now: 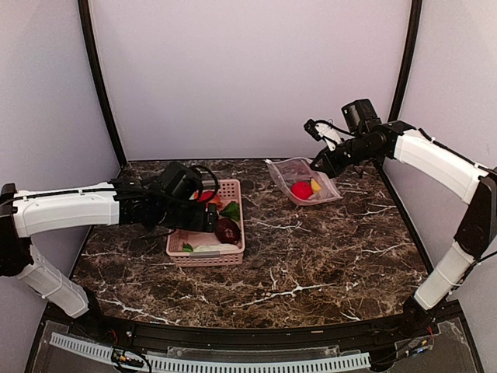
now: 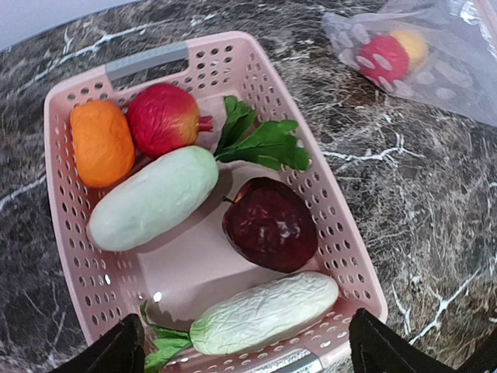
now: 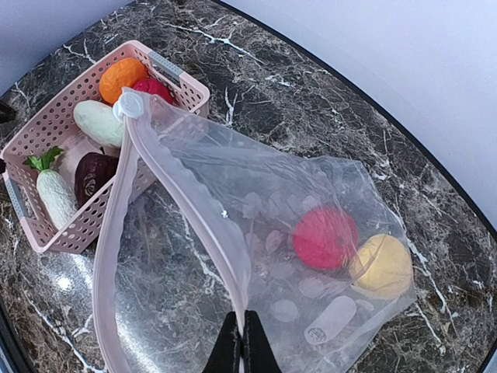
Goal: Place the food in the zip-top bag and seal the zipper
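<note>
A clear zip top bag (image 3: 268, 202) hangs with its mouth edge pinched in my right gripper, whose fingers are together. Through its film show a red food piece (image 3: 324, 238) and a yellow one (image 3: 380, 266). Over the pink basket (image 1: 206, 260) my left gripper is open, its fingers wide apart with nothing between them. The basket holds an orange food (image 2: 102, 144), a pomegranate-like red fruit (image 2: 165, 118), a dark red fruit (image 2: 270, 224), a pale green vegetable (image 2: 155, 198) and another pale, leafy-ended one (image 2: 265, 312).
The dark marbled table (image 1: 311, 264) is bare in front of the bag and right of the basket. A pale wall (image 1: 256, 78) closes off the back. My left arm covers part of the basket from above.
</note>
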